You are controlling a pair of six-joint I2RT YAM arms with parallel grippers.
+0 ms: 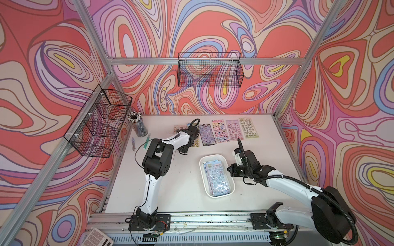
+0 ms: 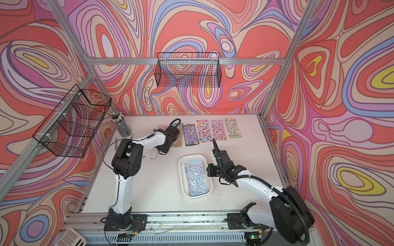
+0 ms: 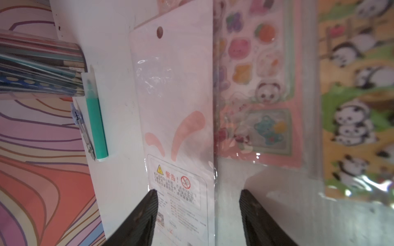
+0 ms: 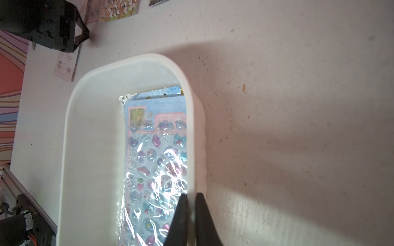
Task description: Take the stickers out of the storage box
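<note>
The white storage box stands on the table with blue-topped sticker packs lying in it, one over another. At its right wall, my right gripper is shut, the box's thin rim passing between its fingers. My left gripper is open and empty over the back-left of the table. Below it lies a white-backed pack, beside a pink sticker sheet and a panda sheet. A purple sheet and further colourful sheets continue the row along the back.
A clear cup of pencils is at the back left, near a green marker and a small compass-like tool. Wire baskets hang on the frame. Bare table shows left of the box and at the right.
</note>
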